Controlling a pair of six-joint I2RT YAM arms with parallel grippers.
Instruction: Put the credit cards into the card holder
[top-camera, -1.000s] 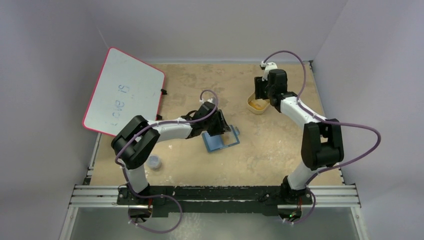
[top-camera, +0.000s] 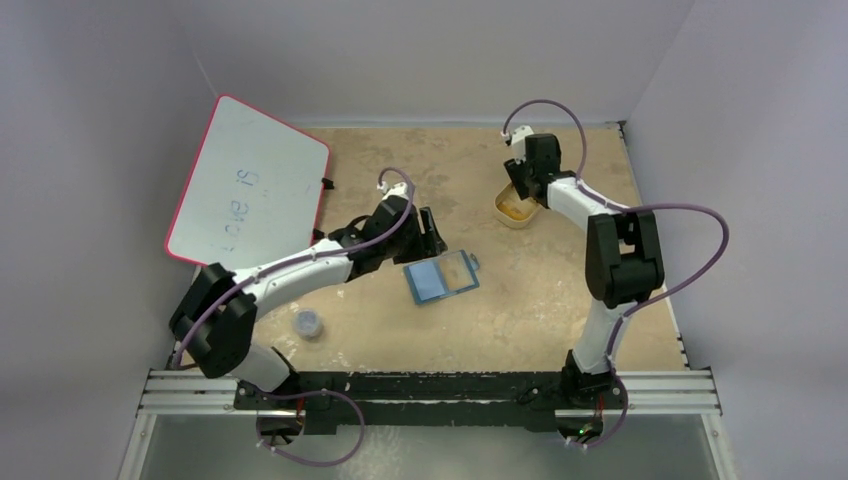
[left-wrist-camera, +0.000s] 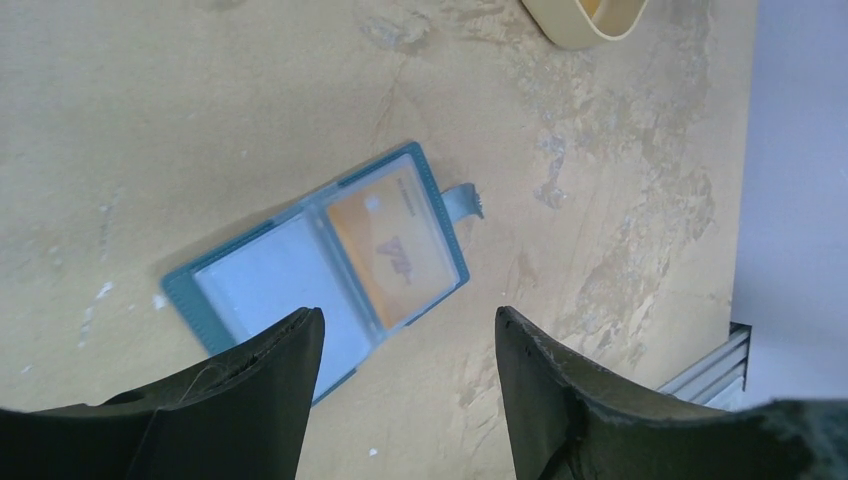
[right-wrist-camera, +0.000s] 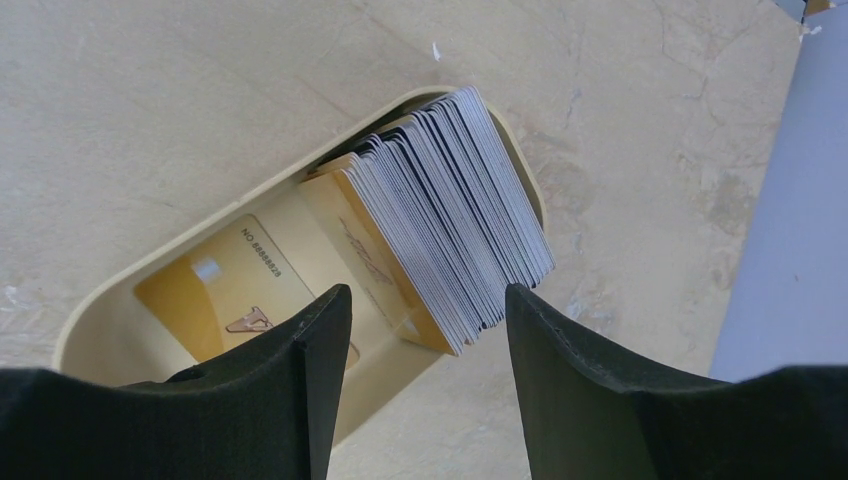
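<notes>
The blue card holder (left-wrist-camera: 275, 280) lies open on the table, one side blue, the other a clear sleeve with a gold card (left-wrist-camera: 385, 240) showing. My left gripper is open above it, empty. A cream box (right-wrist-camera: 170, 240) at the back right holds a tilted stack of cards (right-wrist-camera: 450, 210) at one end and a loose gold card (right-wrist-camera: 230, 290) on its bottom. My right gripper hangs open over the box beside the stack, nothing between its fingers.
A whiteboard (top-camera: 240, 180) stands at the left. A small round container (top-camera: 308, 323) lies at the front left. Walls border the back and right. The front middle of the table is clear.
My left arm has drawn back and shifted left, uncovering more of the card holder in the top view. My right arm has moved slightly left over the box.
</notes>
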